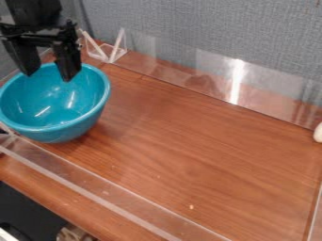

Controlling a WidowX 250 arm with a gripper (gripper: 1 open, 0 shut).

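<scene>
My black gripper (45,56) is at the top left, open, its fingers pointing down just over the back part of a large turquoise bowl (56,118). The bowl sits on the wooden counter at the left. Its interior shows nothing clearly besides the blue plastic.
A small clear plastic piece (108,45) stands behind the bowl at the back. The wooden counter (201,160) is clear in the middle and right. A grey wall and clear edging run along the back. A small white object (317,132) is at the right edge.
</scene>
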